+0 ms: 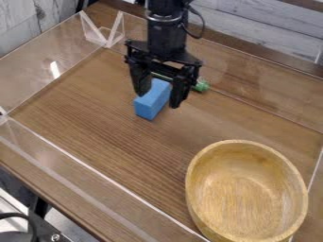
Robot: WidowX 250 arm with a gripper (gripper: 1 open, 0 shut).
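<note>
My black gripper (159, 83) hangs in the upper middle, open, its fingers spread over and around a blue block (153, 104) that stands on the wooden table (89, 151). Whether the fingers touch the block I cannot tell. A small green-ended object (201, 86) lies just behind the gripper, mostly hidden by it.
A large empty yellow bowl (246, 189) sits at the front right. A clear plastic corner piece stands at the back left. The table's left and centre front are clear.
</note>
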